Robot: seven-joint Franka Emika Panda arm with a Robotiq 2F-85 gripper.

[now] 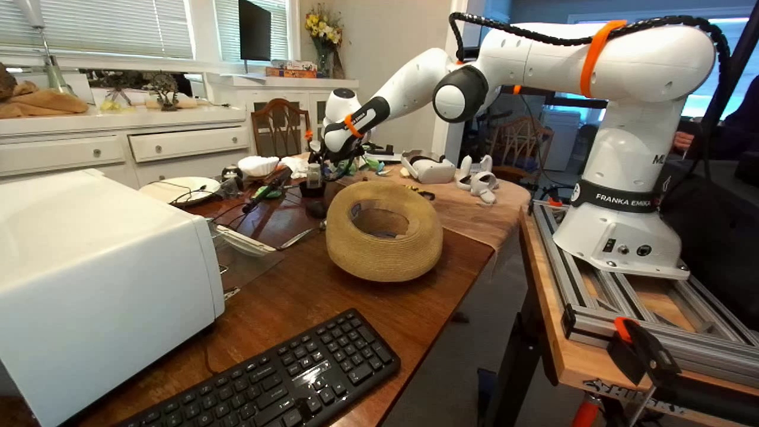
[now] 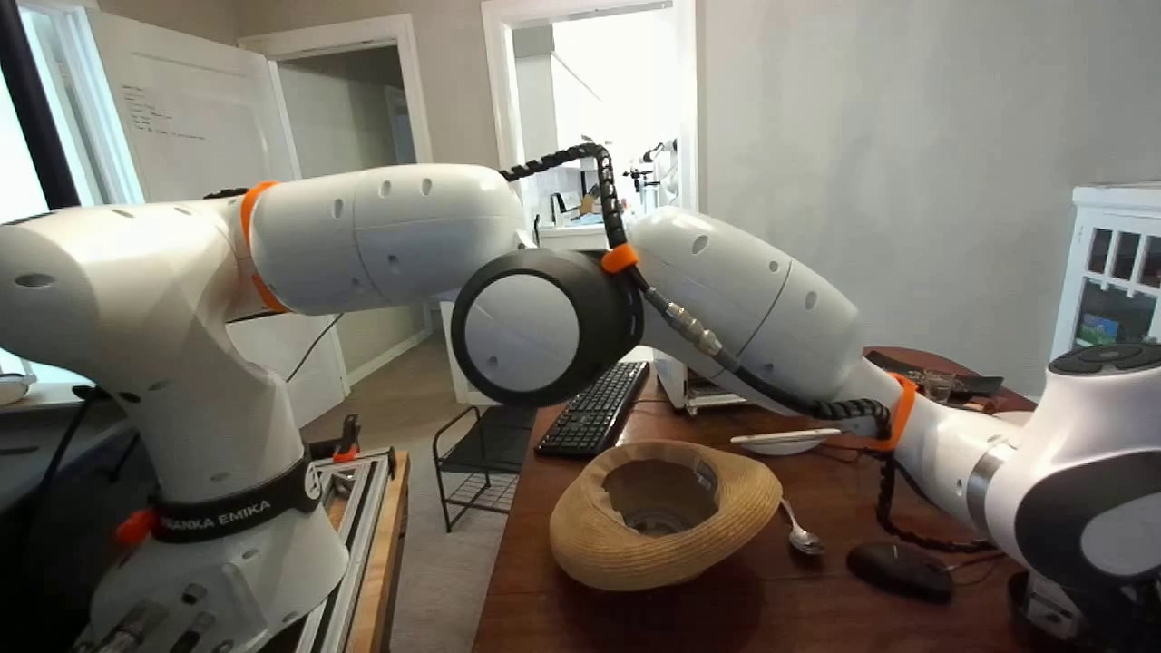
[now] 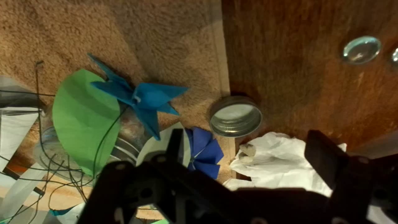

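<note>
My gripper is open in the wrist view, its two dark fingers wide apart with nothing held between them. Ahead of the gap lies a round silver metal lid or ring (image 3: 235,128), at the border of a tan towel (image 3: 179,37) and the bare wood. Crumpled white paper (image 3: 276,160) shows between the fingers, below them. A blue folded-paper bird (image 3: 151,97), a green paper piece (image 3: 84,123) and a dark blue folded paper (image 3: 207,149) lie to the left. In exterior view 1, the gripper (image 1: 327,171) is over the cluttered far end of the table; its fingertips are hard to make out.
A straw hat (image 1: 384,256) lies brim up nearer the camera, beyond a black keyboard (image 1: 299,377) and a white box-like appliance (image 1: 107,270). A spoon (image 2: 803,539) and black mouse (image 2: 901,571) lie past the hat. Clear glass pebbles (image 3: 362,49) rest on bare wood.
</note>
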